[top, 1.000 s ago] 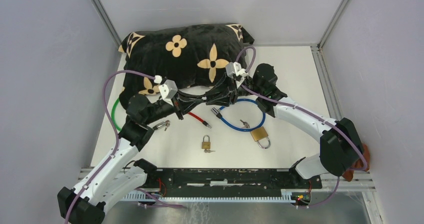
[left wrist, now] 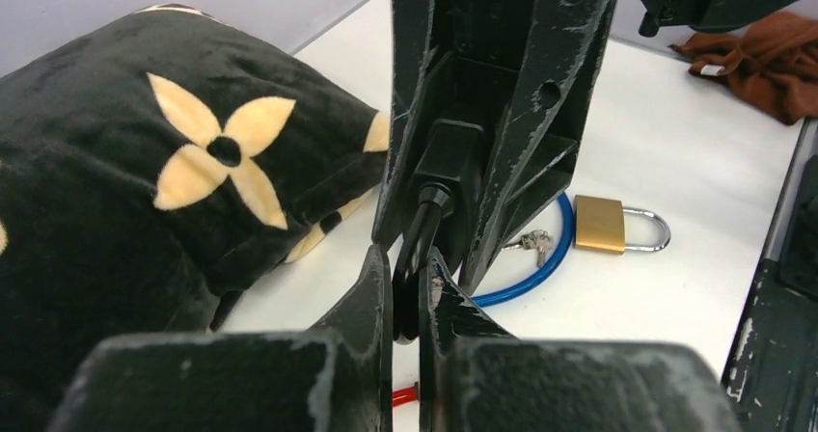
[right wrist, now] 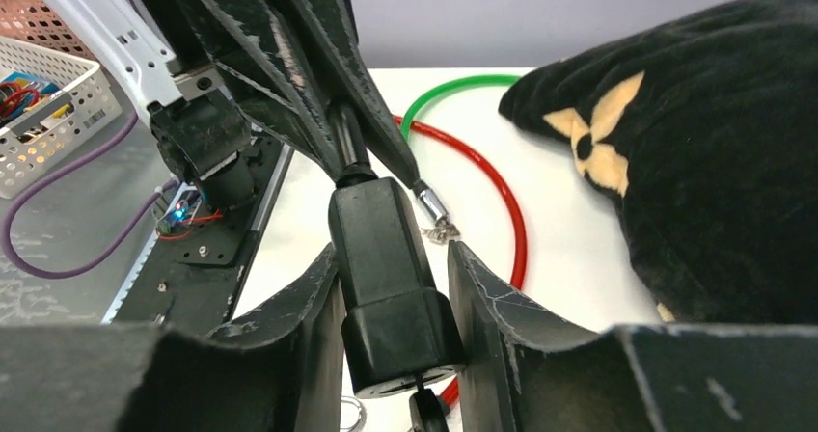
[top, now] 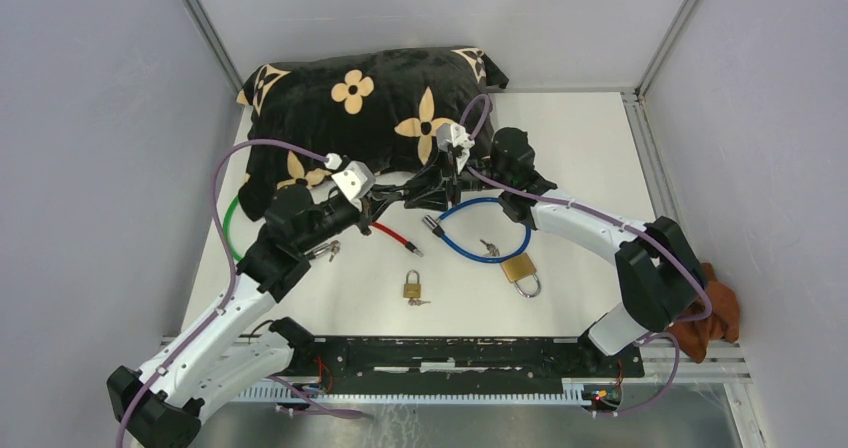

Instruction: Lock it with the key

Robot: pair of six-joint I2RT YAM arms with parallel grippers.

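Note:
Between the two arms hangs a black lock, its body (right wrist: 386, 249) shut in my right gripper. A black rod or cable end (left wrist: 417, 249) runs from that body into my left gripper, which is shut on it. Both hands meet near the middle of the table in the top view. From the body's lower end a thin shaft with a dark head (right wrist: 426, 413) sticks out and looks like a key. Whether the rod is fully seated in the body cannot be told.
A large brass padlock (top: 518, 268), a small brass padlock (top: 412, 290) and loose keys (top: 490, 248) lie on the white table. Blue cable (top: 527, 230), red cable (top: 396, 235) and green cable (top: 227, 223) lie around. A dark cushion (top: 380, 98) fills the back.
My right wrist has shifted left and my left wrist slightly right, so the two hands are closer together. The things on the table have stayed put.

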